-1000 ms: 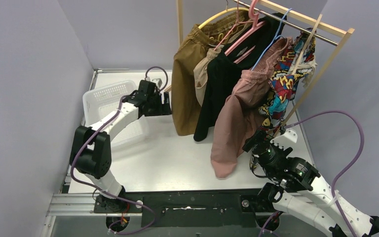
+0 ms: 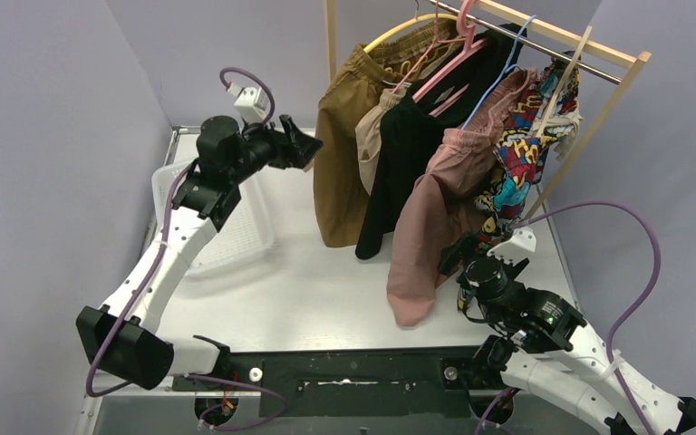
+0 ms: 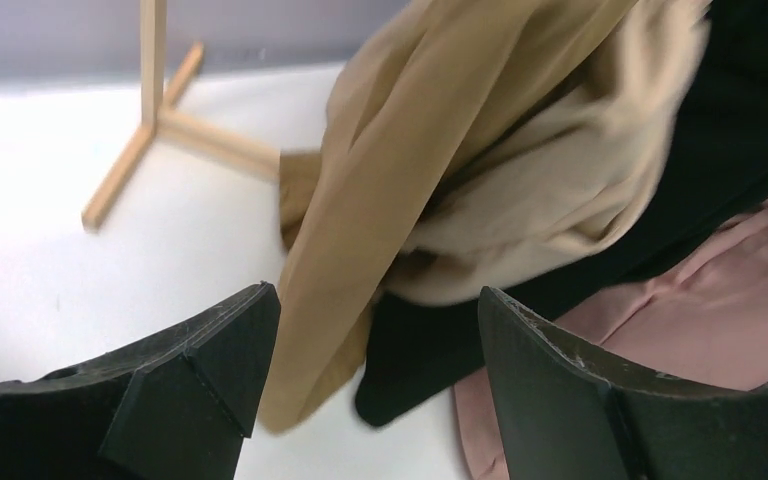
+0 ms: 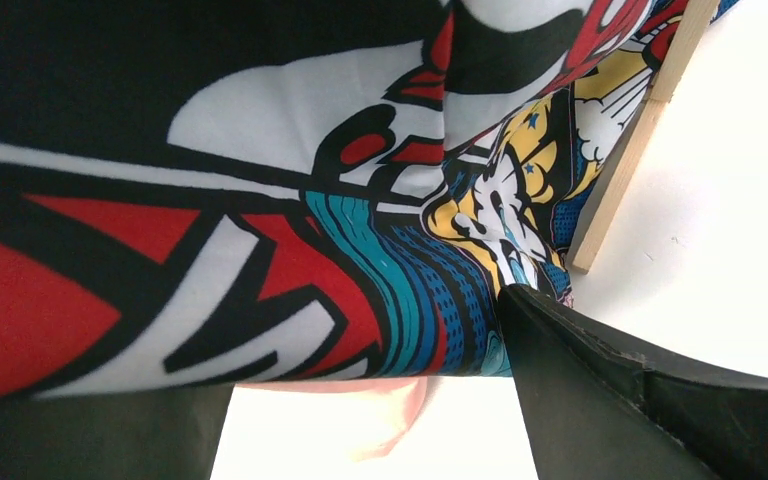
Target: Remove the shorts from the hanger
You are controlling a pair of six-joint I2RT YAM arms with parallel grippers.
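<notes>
Brown shorts hang from a yellow hanger at the rack's left end. Beside them hang a beige garment, black pants and pink pants. At the rack's right end is a colourful comic-print garment. My left gripper is open just left of the brown shorts; in the left wrist view their cloth lies ahead of the spread fingers. My right gripper is open at the lower part of the print garment, whose cloth fills much of the right wrist view.
A white basket stands on the left of the white table, partly behind my left arm. The wooden rack's post rises at the right. Bare table lies front and centre.
My left gripper has moved up and away from the table beside the brown shorts, its arm stretching out. The right arm has shifted slightly, while the garments hang nearly the same.
</notes>
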